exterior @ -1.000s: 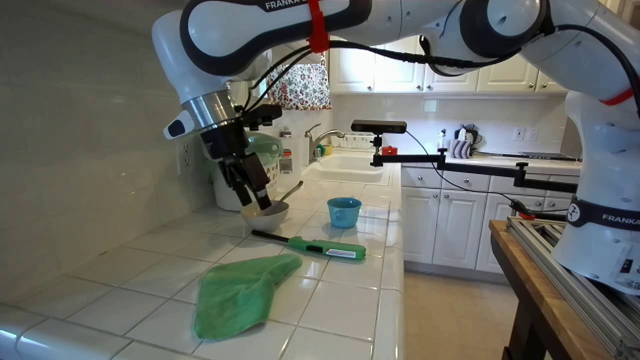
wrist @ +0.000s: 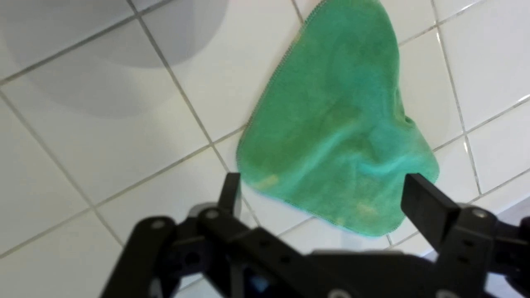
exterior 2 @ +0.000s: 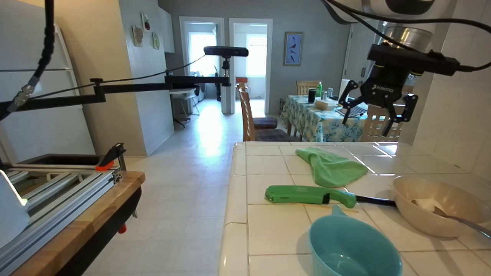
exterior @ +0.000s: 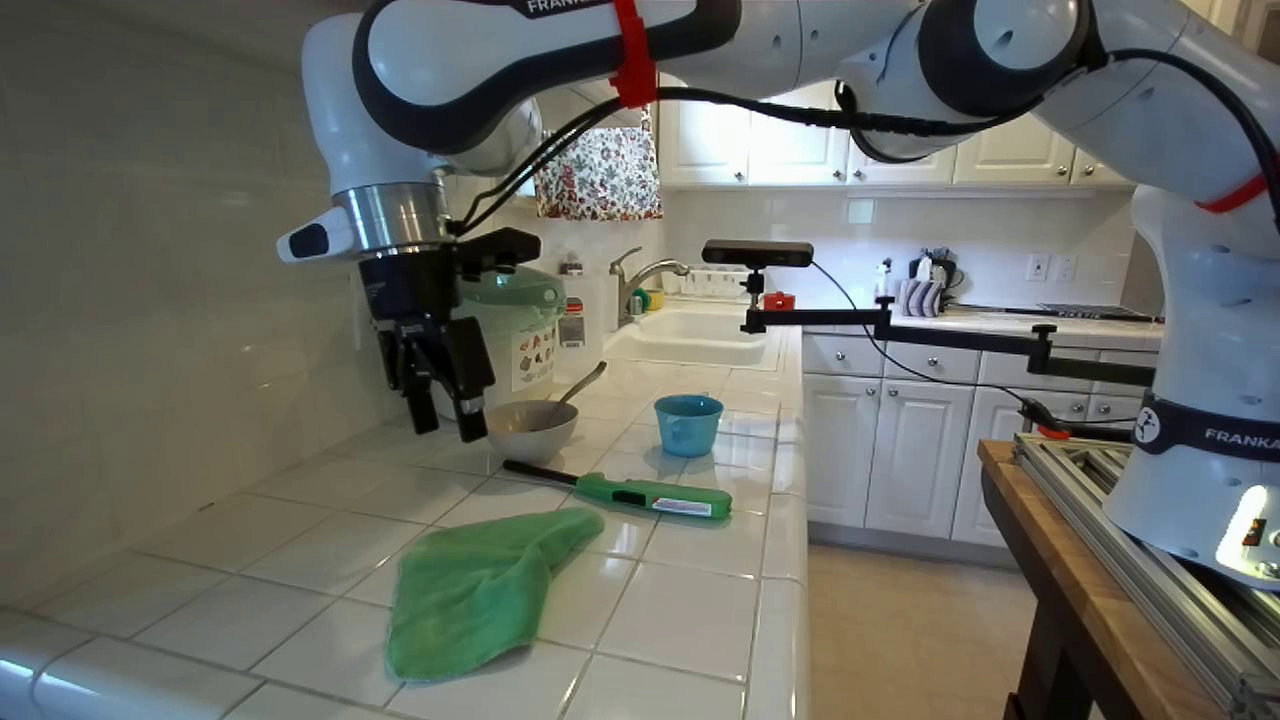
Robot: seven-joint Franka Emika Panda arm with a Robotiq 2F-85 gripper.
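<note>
My gripper is open with nothing between its fingers, raised well above the tiled counter. In the wrist view a green cloth lies flat but rumpled beyond the fingertips. Exterior view 1 shows that cloth on the near part of the counter. Behind it lies a green lighter with a black nozzle. A pale bowl holds a spoon, and a blue cup stands to its right. The second exterior view has the open gripper at the upper right, over the counter's far side.
A tiled wall bounds the counter on the left. At the back are a lidded container and the sink. Bare tiles lie left of the cloth. The counter's edge is on the right.
My gripper has moved left in exterior view 1, away from over the bowl, and turned from a slant to pointing more nearly straight down. The objects on the counter have stayed put.
</note>
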